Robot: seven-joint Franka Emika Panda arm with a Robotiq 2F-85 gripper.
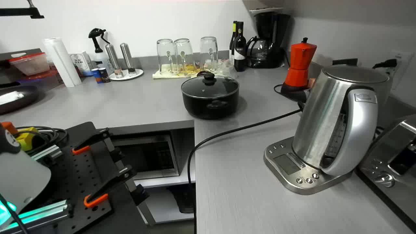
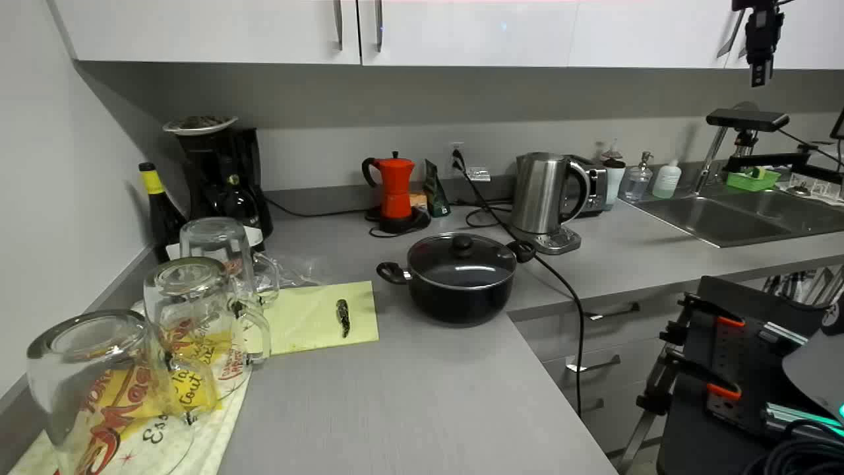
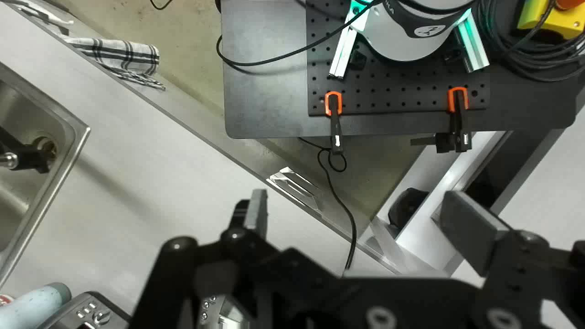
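In the wrist view my gripper hangs high above the counter, its fingers spread wide with nothing between them. A fingertip of that gripper (image 2: pixel 761 72) shows near the upper right of the second exterior view, well away from everything on the counter. On the corner of the counter sits a black pot (image 1: pixel 210 103) with a glass lid (image 2: pixel 462 261) on it. A steel kettle (image 1: pixel 331 117) stands on its base right of the pot. Behind the kettle is an orange moka pot (image 2: pixel 395 187).
Upturned glass mugs (image 2: pixel 190 297) stand on a yellow cloth (image 2: pixel 320 316), where a small dark item (image 2: pixel 342 316) lies. A black cable (image 1: pixel 234 127) crosses the counter and drops over its edge. The sink (image 2: pixel 712 218) is at the right. Grey counter left of the pot is clear.
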